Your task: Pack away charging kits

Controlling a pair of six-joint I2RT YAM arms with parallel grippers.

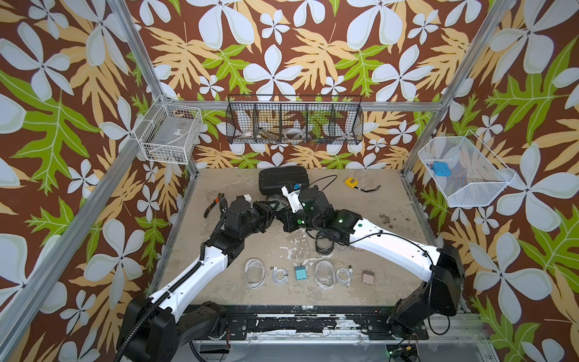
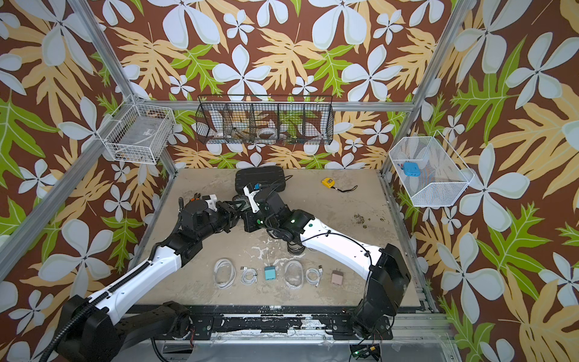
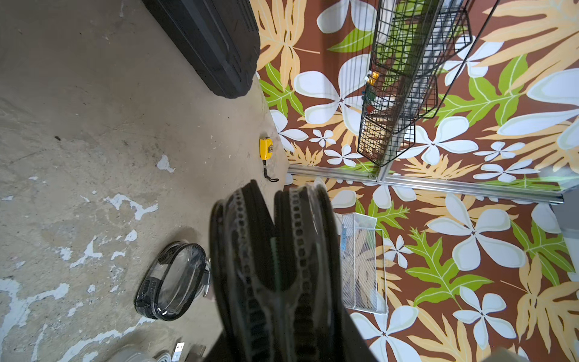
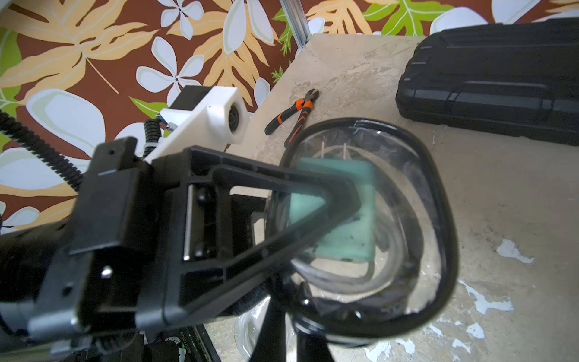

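A clear pouch with black zip trim [image 4: 416, 253] is held up above the table; through its film show a teal charger [image 4: 352, 241] and a coiled cable [image 4: 392, 265]. One finger [image 4: 346, 202] of my left gripper [image 1: 269, 211] lies across the pouch's face, and the fingers are part open and moving; the other finger is hidden. Seen along its zip in the left wrist view, the pouch [image 3: 304, 265] covers the left fingers. My right gripper is shut at the pouch's lower trim; whether a zip pull is between its fingertips is unclear.
A second black-trimmed pouch [image 3: 172, 280] lies on the table. Along the front are coiled cables [image 1: 255, 273], another teal charger [image 1: 301, 272] and a pink charger [image 1: 368, 277]. A black case [image 4: 494, 81], pliers [image 4: 295, 114] and a yellow tape measure [image 1: 351, 182] lie farther back.
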